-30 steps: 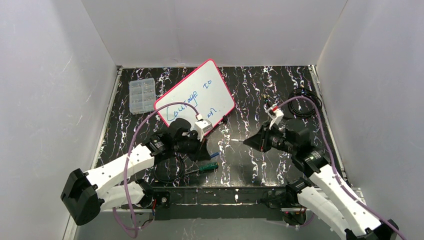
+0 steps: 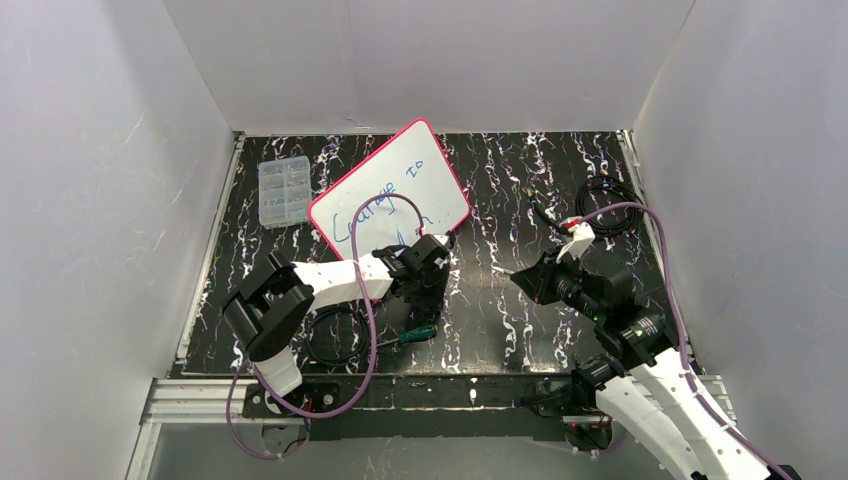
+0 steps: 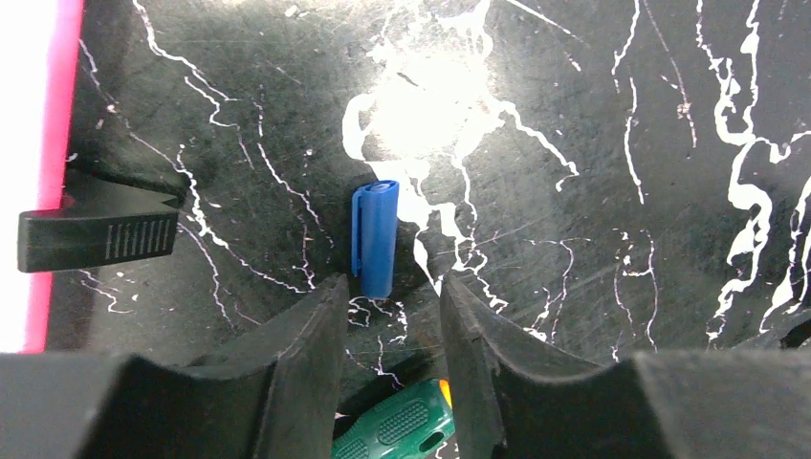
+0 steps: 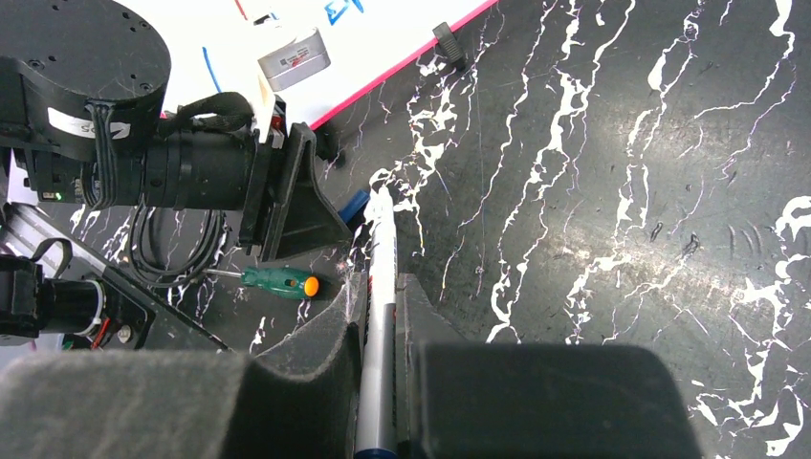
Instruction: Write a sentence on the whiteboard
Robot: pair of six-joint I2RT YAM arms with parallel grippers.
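Observation:
The whiteboard (image 2: 400,185) lies tilted at the back left, with blue handwriting on it; the arm covers its lower part. A blue marker cap (image 3: 379,239) is on the table near the board, its hollow end facing away from my left gripper. That gripper's fingers stand apart over the cap's near end, not closed on it. In the right wrist view the cap shows by the left fingertips (image 4: 335,229). My right gripper is shut on a white marker (image 4: 383,249), which points out ahead, uncapped as far as I can see.
A green screwdriver (image 2: 415,334) and a coiled black cable (image 2: 335,340) lie near the left arm. A clear compartment box (image 2: 285,190) stands left of the board, another black coil (image 2: 610,200) at the right. The table's middle right is bare.
The left arm has swung rightward and its gripper has turned to point down over the cap, which stuck out from its fingers earlier. My right gripper has shifted slightly right with the marker.

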